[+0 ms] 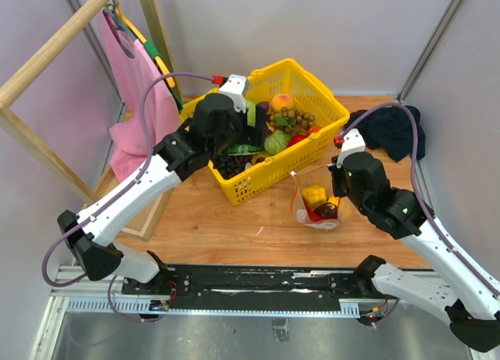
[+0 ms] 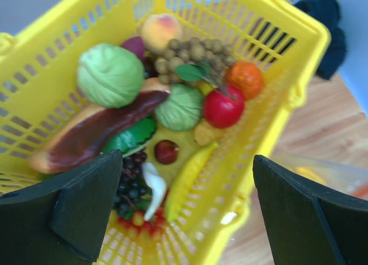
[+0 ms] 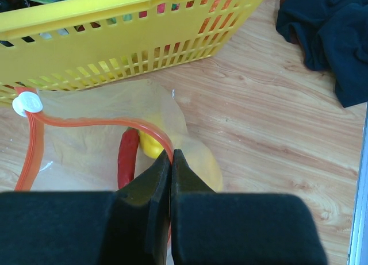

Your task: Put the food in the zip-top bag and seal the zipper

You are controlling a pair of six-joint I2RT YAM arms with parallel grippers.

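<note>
The clear zip top bag [image 1: 300,212], edged in orange with a white slider [image 3: 27,103], stands open on the table. Inside it are a red pepper [image 3: 127,157], yellow food [image 1: 314,194] and a dark purple item [image 1: 325,210]. My right gripper is shut on the bag's orange rim. Over the yellow basket [image 1: 253,185] hangs my left gripper, wide open and empty. Below it in the left wrist view are a long bun with a glossy dark brown top, a green cabbage [image 2: 110,75], a smaller cabbage [image 2: 179,107], a round red fruit [image 2: 223,107] and a yellow banana-like piece [image 2: 190,181].
A dark cloth [image 1: 387,133] lies at the back right. On the left, a wooden rack [image 1: 55,44] carries a pink cloth [image 1: 144,102]. Bare tabletop [image 1: 226,243] shows in front of the basket, and the basket's near wall stands close behind the bag.
</note>
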